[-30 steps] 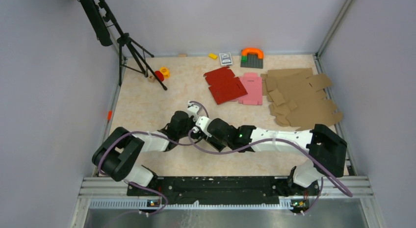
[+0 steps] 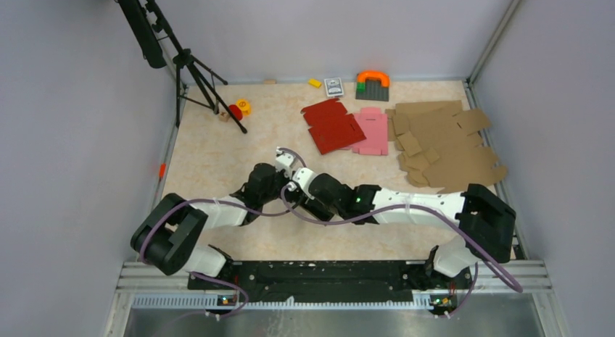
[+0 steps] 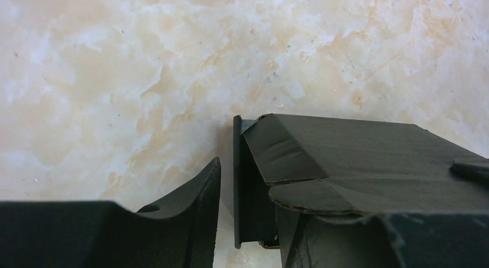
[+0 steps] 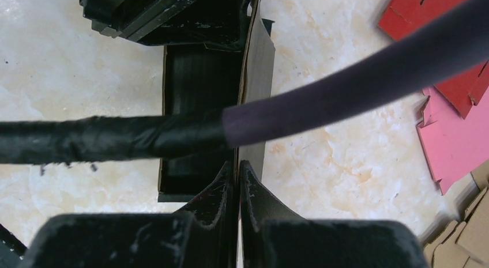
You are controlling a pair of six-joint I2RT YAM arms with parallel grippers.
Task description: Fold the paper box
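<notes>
The dark paper box [image 2: 317,209] lies low in the middle of the table, mostly under both arms. In the left wrist view its top flap [image 3: 369,158] spreads over the right finger of my left gripper, which stands part open at the box's end. In the right wrist view the box [image 4: 196,78] shows its dark interior and an upright side wall; my right gripper is shut on that wall's edge, as far as I can tell. A cable crosses in front and hides part of the box.
Red [image 2: 337,134] and pink [image 2: 373,141] cardboard sheets lie behind the box, brown sheets [image 2: 450,152] to the right. A tripod [image 2: 185,58] and small toys stand at the back left. The table's left-middle area is clear.
The left arm's elbow has shifted slightly left and toward the front; the right arm's wrist has moved very slightly. The cardboard sheets are unchanged.
</notes>
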